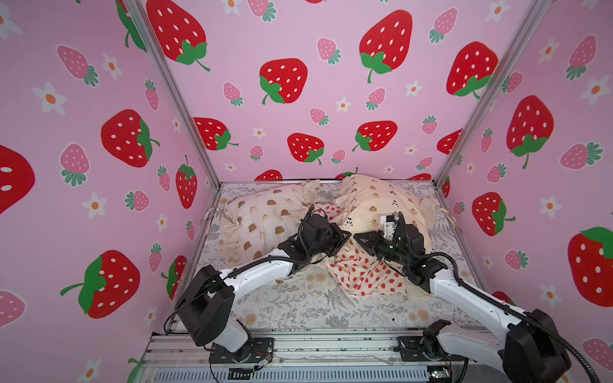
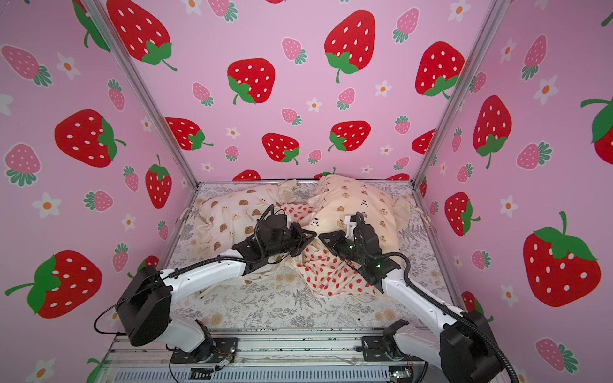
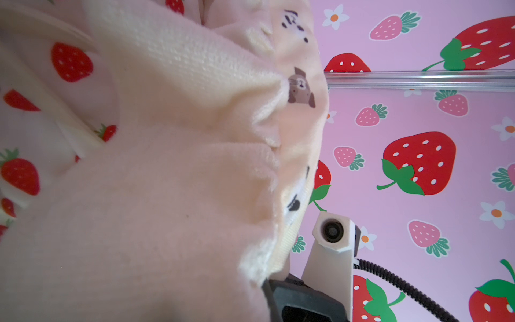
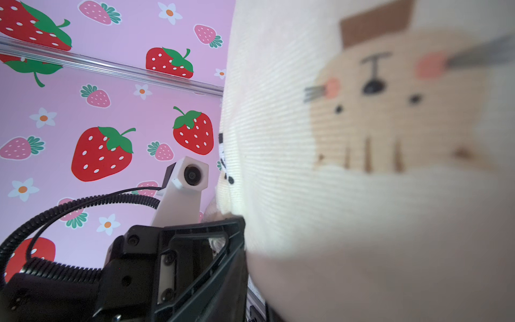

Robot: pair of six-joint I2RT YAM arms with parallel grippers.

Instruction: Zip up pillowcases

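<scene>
The cream animal-print pillowcase (image 1: 376,198) lies on the right, its cream fabric filling much of both wrist views, with a cat print (image 4: 397,107) close in the right one. My left gripper (image 1: 344,235) is at its front edge at centre, shut on the fabric, its fingertips mostly hidden. My right gripper (image 1: 362,240) faces it just to the right, low against the same pillowcase; whether the gripper is open is hidden by cloth. No zipper pull is clearly visible.
Another animal-print pillowcase (image 1: 255,223) lies at left. Red strawberry-print fabric (image 1: 367,281) lies below the grippers. The patterned floor (image 1: 300,312) is bare along the front. Strawberry-print walls enclose the space.
</scene>
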